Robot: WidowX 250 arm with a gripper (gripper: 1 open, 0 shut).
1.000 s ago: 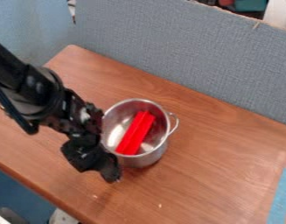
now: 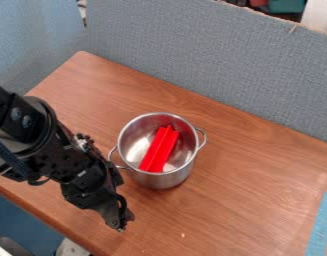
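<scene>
A steel pot point(image 2: 182, 168) with side handles sits on the wooden table point(image 2: 246, 200), and a red bar-shaped object point(image 2: 159, 148) lies inside it, tilted lengthwise. My black gripper point(image 2: 114, 214) reaches in from the left edge and is low over the table just to the lower left of the pot, outside it. Its fingertips point downward to the right; how far apart they stand is hard to make out in this view, and nothing red is at them.
Grey padded walls stand along the back and left of the table. A blue tape strip point(image 2: 319, 225) is at the right edge. The table right of the pot and behind it is clear.
My gripper has moved left and somewhat down in the view, away from the pot's front. The pot and red object have shifted slightly to the right.
</scene>
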